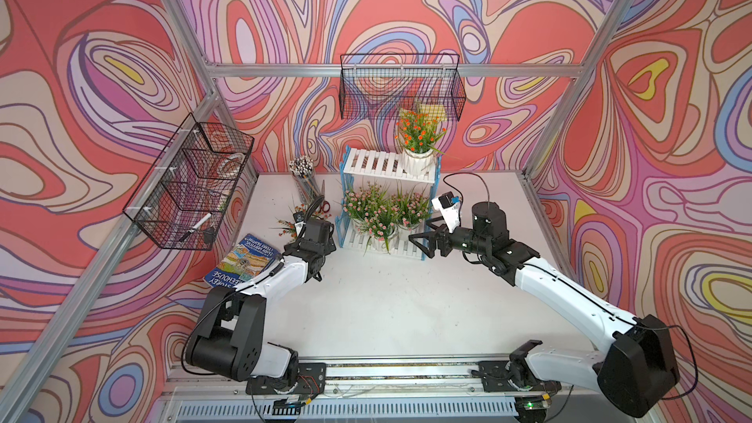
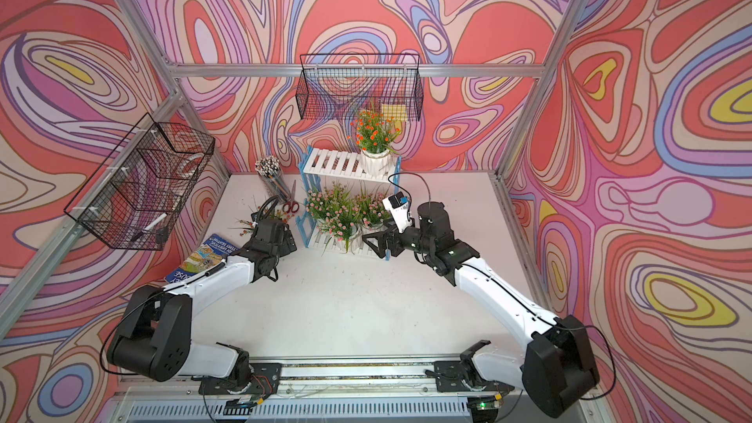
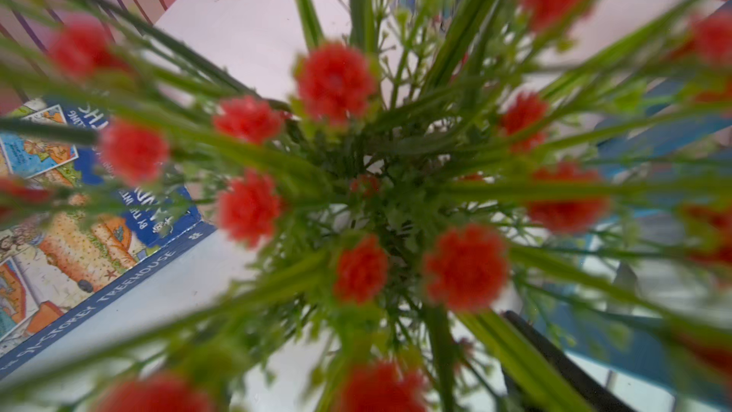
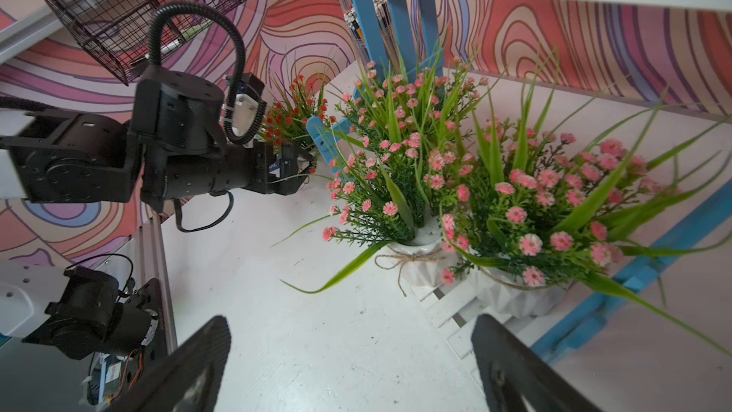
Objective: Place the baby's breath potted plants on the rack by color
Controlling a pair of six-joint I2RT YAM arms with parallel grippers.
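A red-flowered plant fills the left wrist view; in the top left view it stands left of the blue and white rack, partly behind the left arm. My left gripper is low beside that plant. One dark finger shows set wide under the leaves, the fingers open; the red pot is hidden. Pink-flowered plants in white pots crowd the rack's lower shelf. An orange-flowered plant stands at the right of the upper shelf. At the rack's right front, my right gripper is open and empty.
A book lies left of the left arm. Behind the red plant stand a clear holder of pencils and scissors. Wire baskets hang on the left and back frame. The front table area is clear.
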